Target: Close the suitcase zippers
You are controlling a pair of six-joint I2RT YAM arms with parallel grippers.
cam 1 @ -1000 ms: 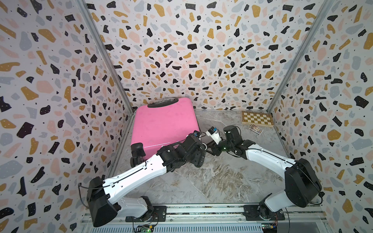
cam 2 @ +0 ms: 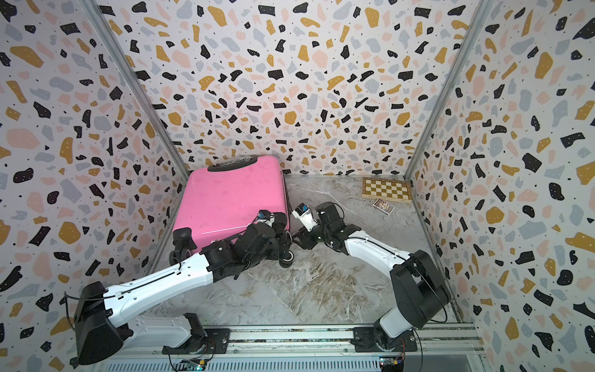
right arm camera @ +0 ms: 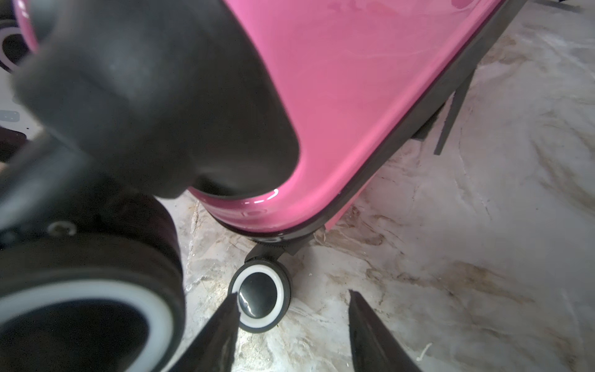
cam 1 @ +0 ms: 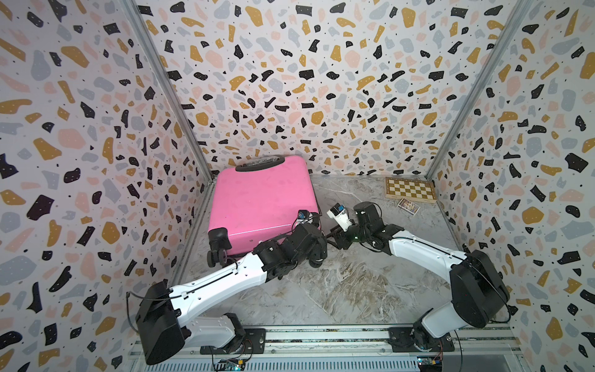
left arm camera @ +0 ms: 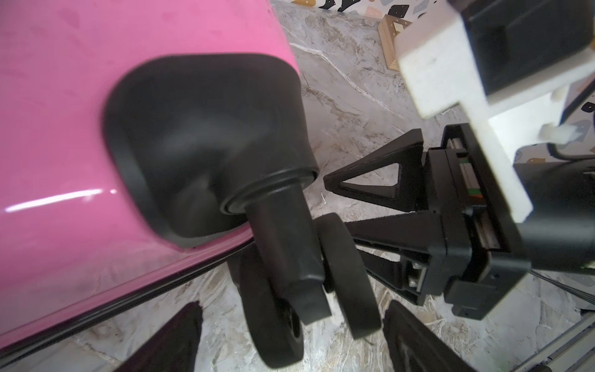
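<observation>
The pink suitcase lies on its side at the back left, a black seam along its lower edge. In the left wrist view, its front-right caster fills the middle, with my left gripper open below it, fingertips either side, apparently not gripping. My right gripper is part open just right of that corner, beside the wheels; in its wrist view a second wheel shows beyond the fingertips, with nothing clearly between them. I cannot make out the zipper sliders.
A chessboard and a card box lie at the back right. Bare marble table is clear at the front right. Patterned walls close in the sides and back.
My left arm has shifted slightly around the suitcase's front-right corner, uncovering more of the caster. My right arm has moved a little lower and leftward. The suitcase looks unmoved.
</observation>
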